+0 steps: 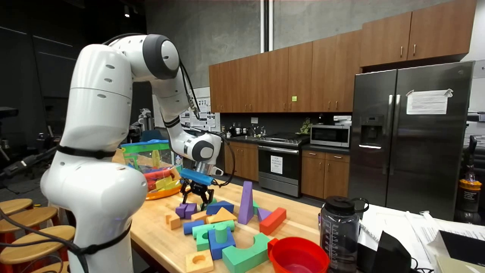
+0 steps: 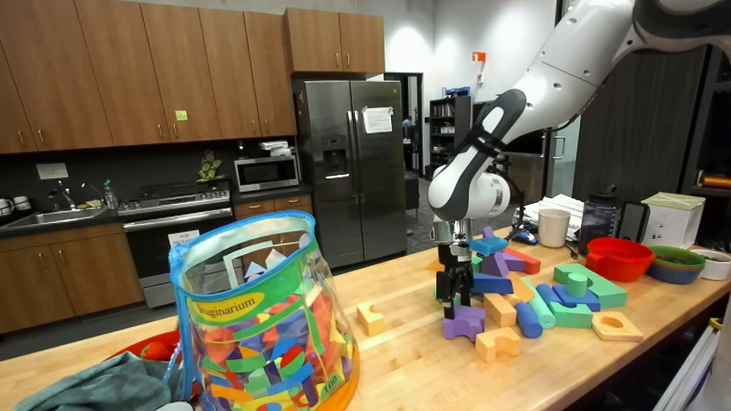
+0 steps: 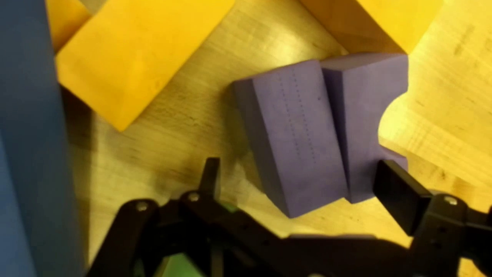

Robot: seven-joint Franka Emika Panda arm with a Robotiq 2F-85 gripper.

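Observation:
Two purple blocks stand side by side on the table, touching: a plain block (image 3: 300, 143) and one with a curved notch (image 3: 369, 101). My gripper is open and low over the table at these blocks. In the wrist view one finger (image 3: 401, 194) overlaps the lower end of the notched block; whether it touches cannot be seen. The other finger (image 3: 210, 177) stands apart from the plain block, over bare wood. In exterior view 2 the gripper (image 2: 456, 308) reaches down just behind the purple pair (image 2: 466, 323).
Loose blocks crowd one side: an orange arch (image 2: 498, 345), a blue cylinder (image 2: 529, 321), a tall purple wedge (image 1: 246, 204) and several more. A clear bag of blocks (image 2: 253, 287) stands apart. A red cup (image 1: 298, 257) and a dark bottle (image 1: 339, 234) sit at the table's other end.

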